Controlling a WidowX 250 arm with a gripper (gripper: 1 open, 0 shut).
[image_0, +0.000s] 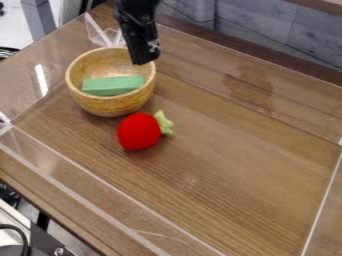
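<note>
My gripper (142, 48) is at the top of the view, dark, just above and behind the back right rim of a tan bowl (94, 104); its fingers look close together, with nothing visible between them. A green block (114, 86) lies inside the bowl. A red tomato-like object (139, 132) with a light green top lies on the wooden table (241, 170), in front of the bowl and to its right.
A grey wall ledge (274, 40) runs along the back right. The right and front of the table are clear. A dark cable (14, 230) shows off the table at the lower left.
</note>
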